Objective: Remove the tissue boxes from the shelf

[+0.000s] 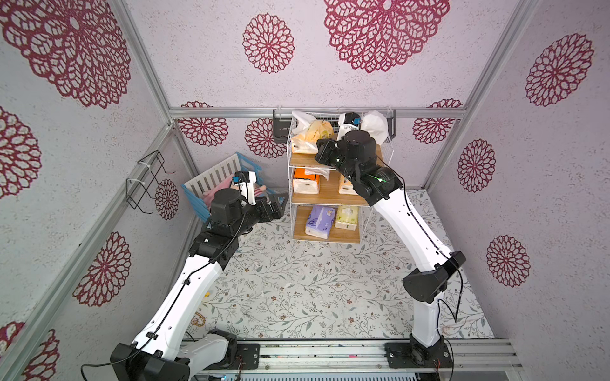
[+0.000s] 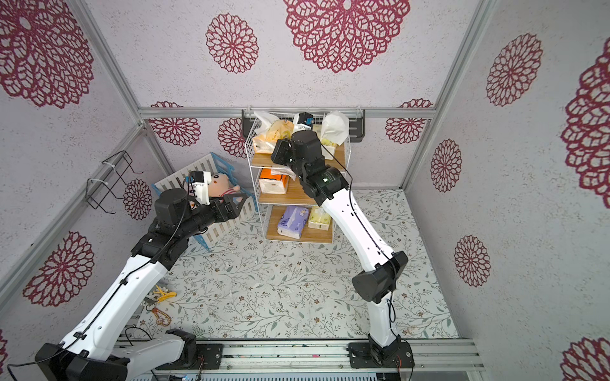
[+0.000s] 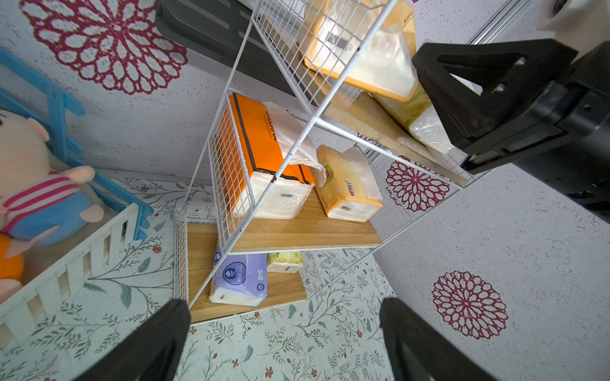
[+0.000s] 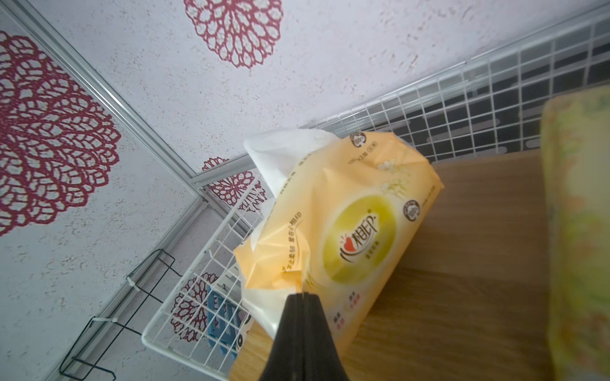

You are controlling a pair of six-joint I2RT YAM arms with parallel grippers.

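Note:
On the top shelf, a yellow tissue pack (image 4: 355, 235) with a white bag-like end leans tilted at the left side. My right gripper is shut, its fingertips at a crease in this pack's wrapper; whether any film is pinched cannot be made out. To the right stands a yellow-green pack (image 4: 578, 235). An orange pack (image 3: 270, 158) and a yellow pack (image 3: 348, 184) sit on the middle shelf. The bottom shelf bears a purple pack (image 1: 320, 219) and a small yellow one (image 1: 346, 217). My left gripper is open and empty, left of the shelf.
A blue and white crib (image 2: 209, 230) holding a plush toy (image 3: 54, 197) stands left of the shelf. White wire (image 4: 190, 279) closes the shelf's side. Patterned floor (image 1: 305, 285) lies clear in front. A black wire rack (image 1: 149, 181) hangs on the left wall.

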